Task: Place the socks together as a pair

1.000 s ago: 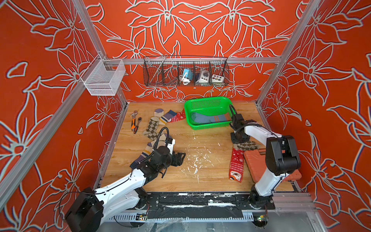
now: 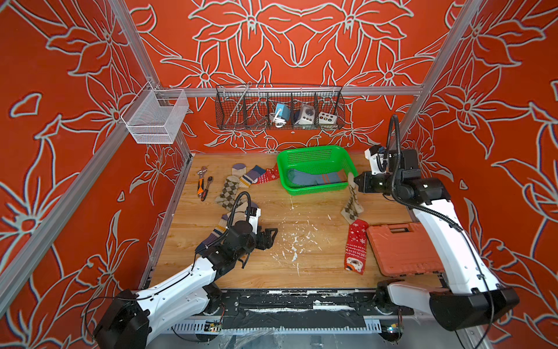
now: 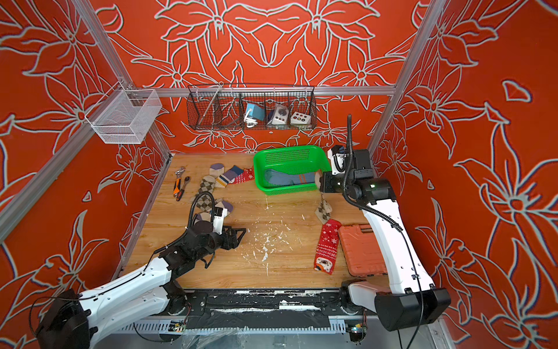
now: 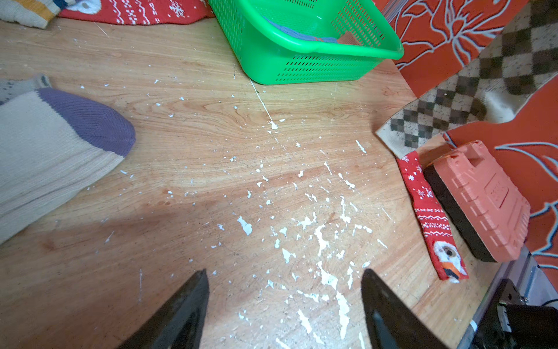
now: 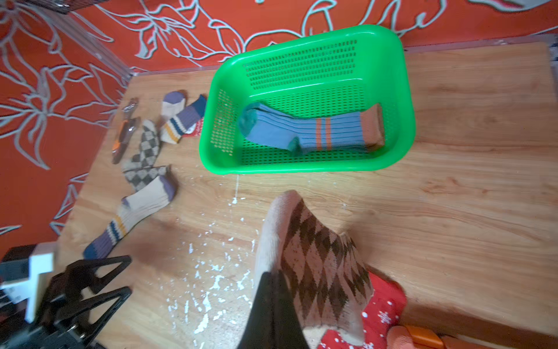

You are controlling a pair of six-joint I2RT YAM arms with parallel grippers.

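Observation:
My right gripper (image 2: 360,181) is shut on an argyle sock (image 5: 316,267), raised at the green basket's right front corner, the sock hanging down over a red snowflake sock (image 2: 355,247). My left gripper (image 2: 268,237) stands open and empty at the table's left-centre. On the left lie another argyle sock (image 2: 226,195), a cream striped sock (image 5: 142,206) by the left gripper, and at the back a striped sock (image 2: 252,174) and a red sock (image 2: 268,174). Blue-grey socks (image 5: 308,131) lie in the green basket (image 2: 312,152).
An orange case (image 2: 407,250) occupies the right front. Tools (image 2: 203,186) lie at the back left. Wire baskets (image 2: 279,93) hang on the walls. The middle of the table is bare, with white scuffs.
My right gripper has risen from the table, lifting the argyle sock off the surface beside the red sock. The left arm is nearly still.

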